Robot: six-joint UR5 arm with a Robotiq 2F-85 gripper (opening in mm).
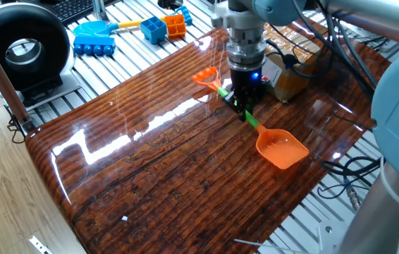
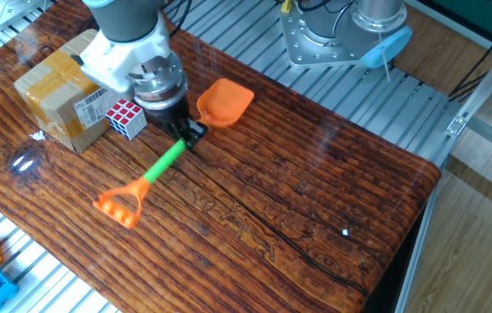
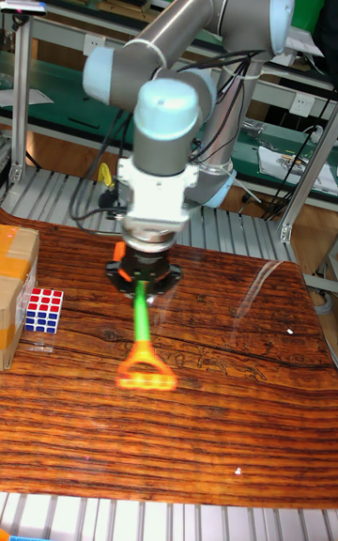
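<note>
A toy shovel has an orange scoop (image 1: pixel 282 148), a green shaft (image 2: pixel 164 162) and an orange grip handle (image 2: pixel 124 203). My gripper (image 1: pixel 242 111) points down and is shut on the green shaft, between scoop and handle. In exterior view 3 the handle end (image 3: pixel 146 371) reaches toward the camera, slightly blurred, while the arm hides most of the scoop. How far the shovel is above the wooden table (image 1: pixel 150 176) is hard to tell.
A cardboard box (image 2: pixel 68 91) and a Rubik's cube (image 2: pixel 127 119) stand close beside the gripper. Blue and orange toy pieces (image 1: pixel 154 29) lie on the slatted surface beyond the table's edge. Much of the tabletop is bare.
</note>
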